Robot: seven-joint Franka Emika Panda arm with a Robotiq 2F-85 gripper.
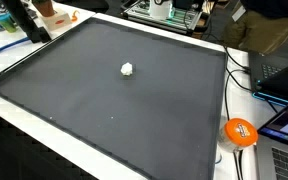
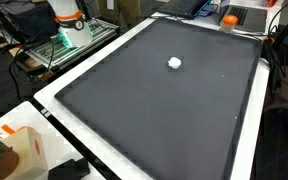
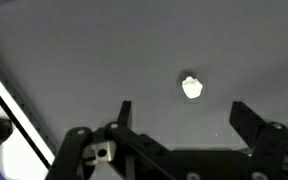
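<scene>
A small white lump (image 3: 192, 87) lies alone on the dark grey board. In the wrist view it shows just beyond my gripper, toward the right side of the gap. The two black fingers stand wide apart, so my gripper is open, and nothing is between them. In exterior view 1 the same white lump (image 1: 126, 69) rests on the far half of the board (image 1: 134, 110). The other exterior view has the lump (image 2: 174, 62) near the board's upper middle. My gripper cannot be made out in either exterior view.
An orange-topped container (image 1: 238, 133) stands off the board's right edge, beside a laptop (image 1: 279, 80). Cables run along that side. Assorted items, including a terracotta-coloured pot (image 1: 45, 7), sit past the far left corner. The board is otherwise bare.
</scene>
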